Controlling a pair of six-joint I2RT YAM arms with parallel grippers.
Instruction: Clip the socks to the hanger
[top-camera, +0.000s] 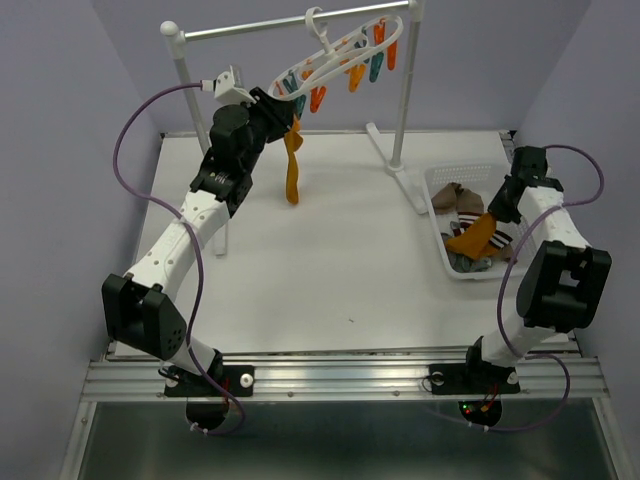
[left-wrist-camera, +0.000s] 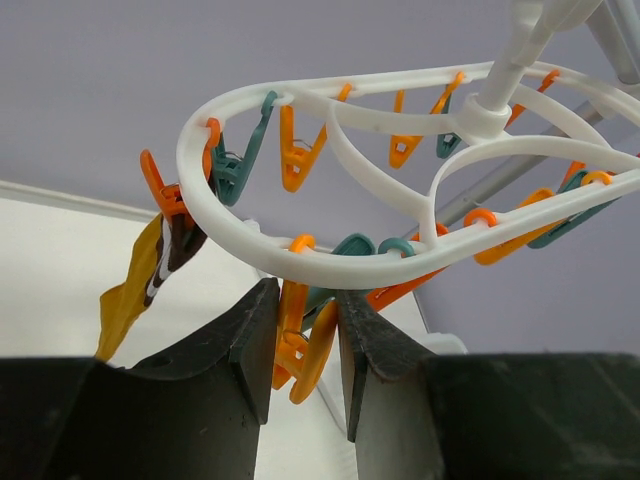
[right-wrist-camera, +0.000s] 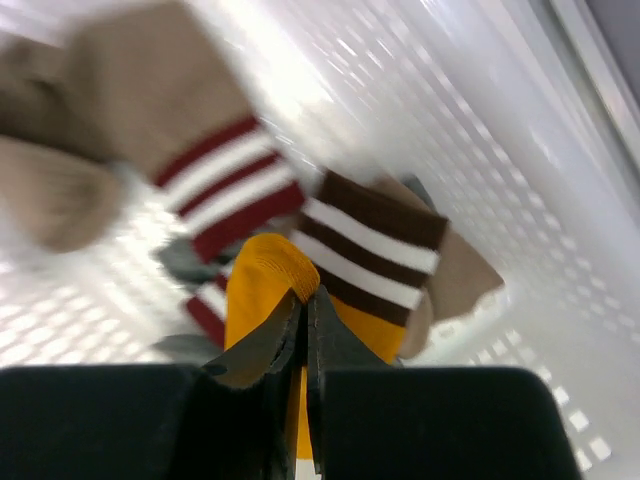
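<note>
A white oval hanger (top-camera: 350, 55) with coloured clips hangs from the rack. A yellow, brown-striped sock (left-wrist-camera: 130, 300) dangles from an orange clip at its left end. My left gripper is shut on an orange clip (left-wrist-camera: 320, 355) beneath the hanger's rim. At the right, in the white basket (top-camera: 433, 225), my right gripper is shut on a yellow sock (right-wrist-camera: 255, 290), lifting part of it above brown and striped socks (right-wrist-camera: 240, 190).
The rack's upright (top-camera: 404, 100) and foot stand just left of the basket. The middle of the white table (top-camera: 330, 280) is clear.
</note>
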